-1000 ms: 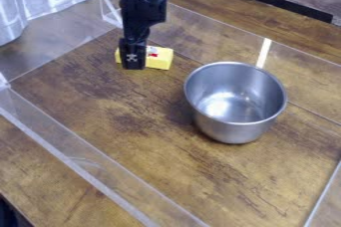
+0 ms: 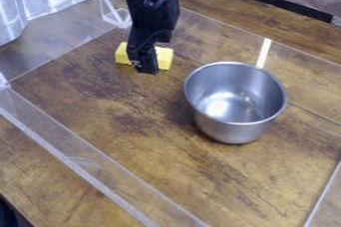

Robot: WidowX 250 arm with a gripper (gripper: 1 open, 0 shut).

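Observation:
The black gripper hangs down from the top over a yellow block, its fingers at the block's middle and hiding part of it. Whether the fingers touch or grip the block is not clear. A steel pot stands to the right and nearer, apart from the block.
The wooden table has broad bare room in front and to the left of the pot. Clear strips run along the left and lower right edges, and a white curtain hangs at the back left.
The gripper has shifted right onto the middle of the yellow block, covering more of it. The pot has not moved.

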